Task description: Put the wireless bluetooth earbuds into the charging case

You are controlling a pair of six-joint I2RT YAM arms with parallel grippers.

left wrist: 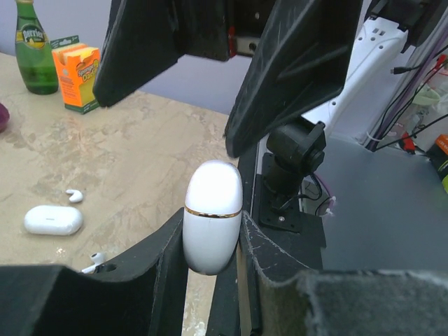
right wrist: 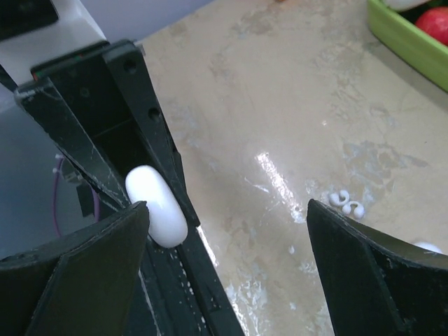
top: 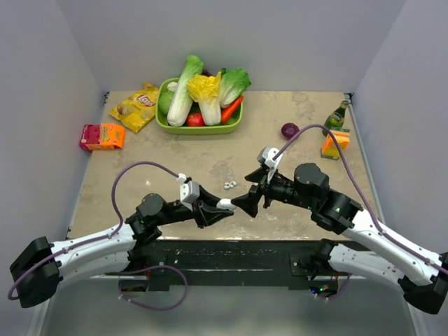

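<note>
A white charging case with a gold seam (left wrist: 212, 217) is held upright in my left gripper (top: 217, 210), shut on it. My right gripper (top: 248, 190) hangs open just beside and above it, fingertips near the case. Two small white earbuds lie on the worktop; the left wrist view also shows small white pieces (left wrist: 75, 195) there. A second white oval case-like object lies on the worktop, partly seen at the right wrist view's edge.
A green basket of vegetables (top: 164, 119) stands at the back, with chips (top: 133, 108) and orange packets (top: 108, 136) left, an onion (top: 290, 130), bottle (top: 336, 115) and juice box (top: 334, 145) right. The worktop's middle is mostly clear.
</note>
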